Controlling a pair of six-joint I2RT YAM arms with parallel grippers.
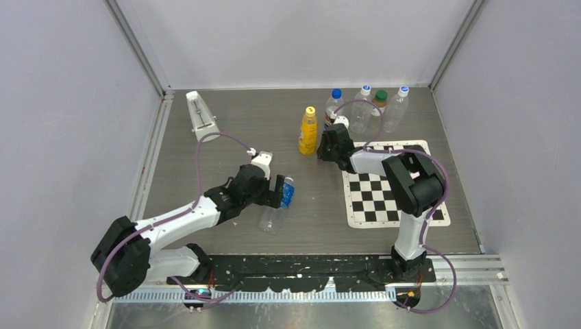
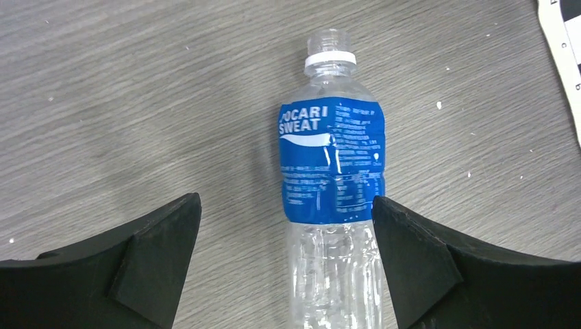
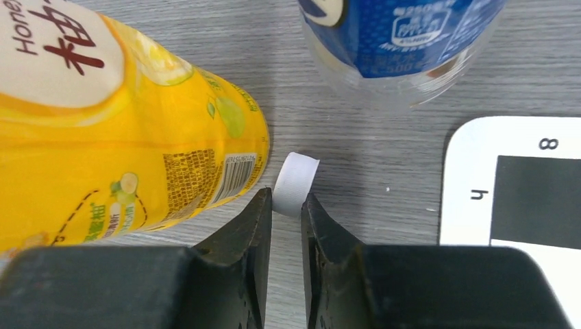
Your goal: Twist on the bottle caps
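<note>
A Pocari Sweat bottle [image 1: 273,216] [image 2: 332,164] lies on the table with its neck uncapped. My left gripper [image 1: 274,192] is open above it, with nothing held. Beside the upright yellow bottle [image 1: 307,137] [image 3: 116,164], my right gripper [image 1: 325,154] is shut on a small white cap [image 3: 296,175] low at the table. A bottle with a blue label [image 3: 404,31] stands just beyond the cap.
Several capped bottles [image 1: 396,113] stand at the back right. A checkerboard mat [image 1: 360,223] covers the right side. A white object [image 1: 203,120] lies at the back left; the left-middle table is clear.
</note>
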